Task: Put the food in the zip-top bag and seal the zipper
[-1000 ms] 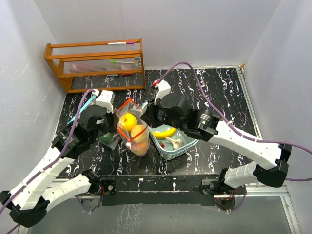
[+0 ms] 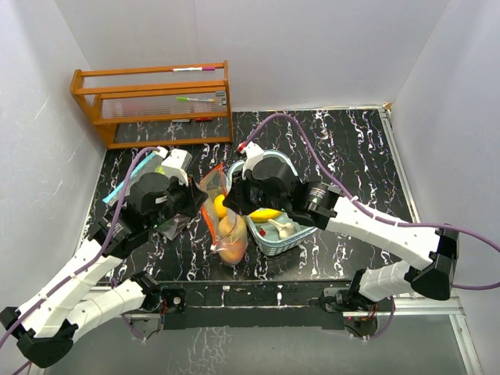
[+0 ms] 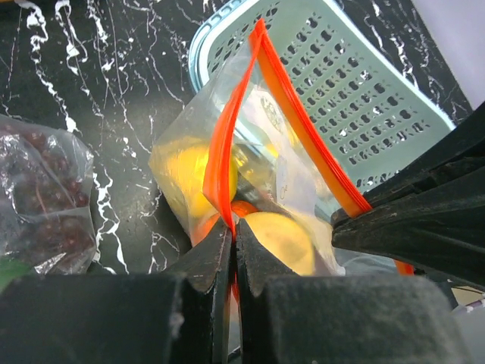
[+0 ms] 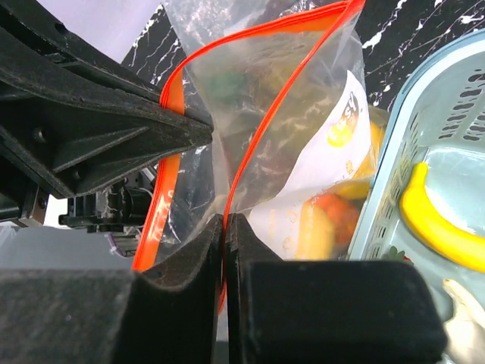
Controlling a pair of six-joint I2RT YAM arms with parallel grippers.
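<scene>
The clear zip bag [image 2: 216, 182] with its orange rim hangs between my two grippers, fruit and other food bulging in its lower part. My left gripper is shut on one side of the orange rim. On the other side, my right gripper is shut on the rim. Seen from the left wrist, the mouth gapes between the two holds, with a yellow fruit [image 3: 195, 178] and a peach-coloured fruit [image 3: 280, 239] inside. In the top view the fingertips are close together, partly hiding the bag.
A pale blue basket [image 2: 273, 247] stands just right of the bag, holding a banana [image 4: 439, 220] and a whitish piece [image 4: 464, 322]. Another filled clear bag [image 3: 45, 193] lies on the left. A wooden rack [image 2: 164, 88] stands at the back left.
My left gripper has come right towards the right gripper. The bag now looks narrower and hangs nearer the basket.
</scene>
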